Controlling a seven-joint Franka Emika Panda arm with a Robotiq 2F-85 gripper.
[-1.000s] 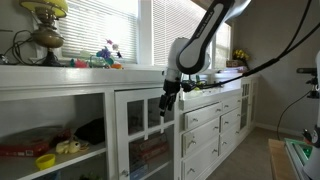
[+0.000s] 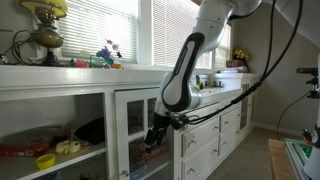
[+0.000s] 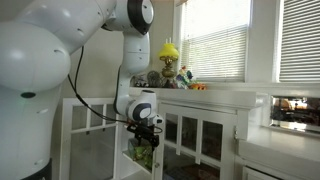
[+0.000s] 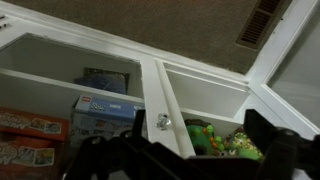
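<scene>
In exterior view 1 my gripper (image 2: 159, 131) hangs in front of the white cabinet door with glass panes (image 2: 136, 105). The wrist view shows its dark fingers (image 4: 265, 136) spread wide, with nothing held between them. A small round knob (image 4: 163, 122) sits on a white upright (image 4: 156, 88), nearer the left finger than the right; whether anything touches it cannot be told. In exterior view 2 the gripper (image 3: 147, 133) is at the white cabinet front, above some green items (image 3: 142, 156).
Left of the upright are a blue box (image 4: 102, 119) and red boxes (image 4: 31, 139); right of it lie green toys (image 4: 205, 138). An open shelf (image 2: 85, 158) holds a yellow cup (image 2: 45, 161). A lamp (image 2: 47, 32) and ornaments stand on the countertop (image 2: 75, 75).
Over the last second my gripper has come down and slightly left across the cabinet front in exterior view 1. The cabinet door there looks much the same.
</scene>
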